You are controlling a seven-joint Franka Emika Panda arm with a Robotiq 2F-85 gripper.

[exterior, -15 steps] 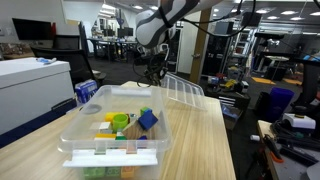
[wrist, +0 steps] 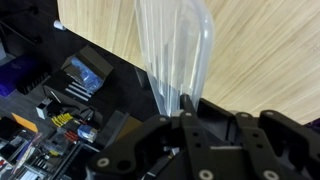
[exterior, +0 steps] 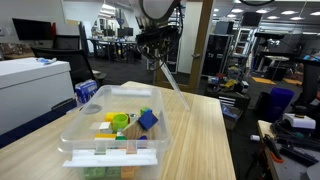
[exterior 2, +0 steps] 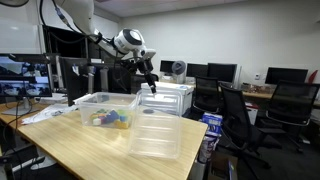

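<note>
A clear plastic box (exterior: 72, 133) stands on the wooden table, with colored blocks and a blue piece inside. My gripper is shut on the edge of a translucent lid (wrist: 172, 45), which stretches away from the fingers in the wrist view. In exterior view 1 the lid (exterior: 174, 88) hangs steeply tilted below the gripper, to the right of the box and apart from it. Exterior view 2 shows the arm beyond the box, with the gripper (exterior 2: 152, 85) high above the table.
A blue-and-white container (exterior: 87, 91) stands behind the box, near a white cabinet (exterior: 35, 90). Right of the box, the wooden table (exterior: 200, 145) is bare. Past its edge are the dark floor and several chairs.
The gripper has risen and moved right in exterior view 1, carrying the lid. The lid has turned from a slanted, broad view to a steep, nearly edge-on one. The box stayed put.
</note>
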